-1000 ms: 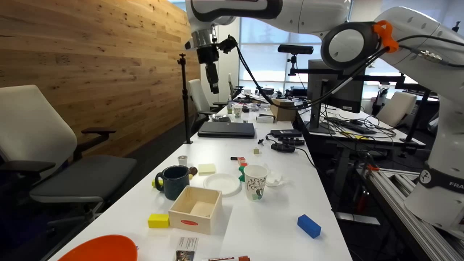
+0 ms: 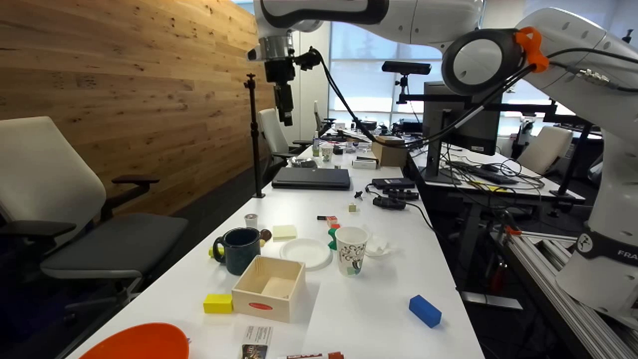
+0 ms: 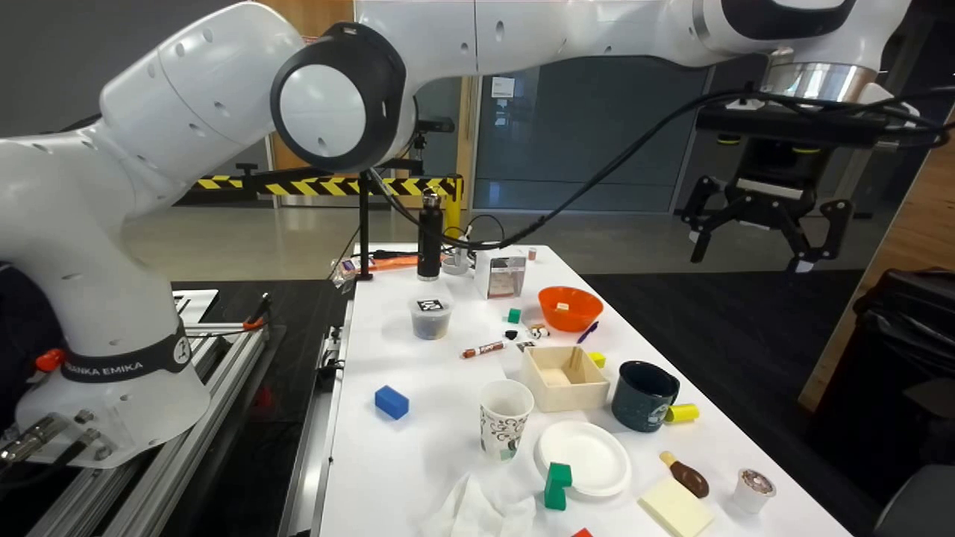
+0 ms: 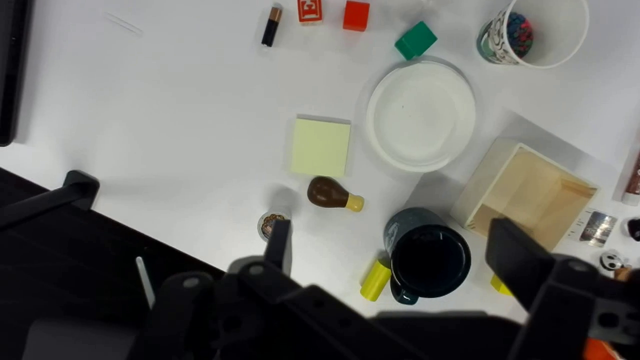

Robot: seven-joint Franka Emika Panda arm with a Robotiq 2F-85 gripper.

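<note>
High above the left side of the table, my gripper (image 3: 750,259) stands open with nothing between its fingers. Looking down in the wrist view, I see its fingers (image 4: 519,258) spread wide, far above the dark mug (image 4: 429,255). The mug stands upright, a yellow cylinder (image 4: 375,280) lying by its handle. Beside it is an open wooden box (image 4: 489,180). A white plate (image 4: 421,117) lies close to a pale sticky-note pad (image 4: 321,147) and a brown-and-yellow toy drumstick (image 4: 328,192). The patterned paper cup (image 2: 351,251) stands upright and holds small coloured bits.
A blue block (image 2: 425,311) rests alone near the robot's side, with free table around it. An orange bowl (image 3: 569,309), a marker (image 3: 483,349) and a lidded tub (image 3: 430,319) occupy the other end. The thin stand (image 2: 255,137) rises at the table edge.
My gripper has shifted slightly left in exterior view 1 and hangs more nearly vertical. The table objects have stayed where they were.
</note>
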